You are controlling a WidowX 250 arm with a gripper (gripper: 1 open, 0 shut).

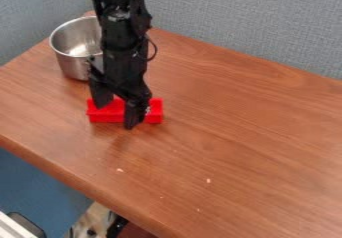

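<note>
A red block [150,113] lies on the wooden table at the left of the camera view, partly hidden by my black gripper [114,107]. The gripper comes down over it with its fingers open on either side of the block's middle; whether they touch it is hard to tell. A steel pot [70,44] stands behind the arm at the back left.
The table [241,142] is bare to the right and in front. Its near left edge drops to a blue surface. A grey padded wall runs along the back.
</note>
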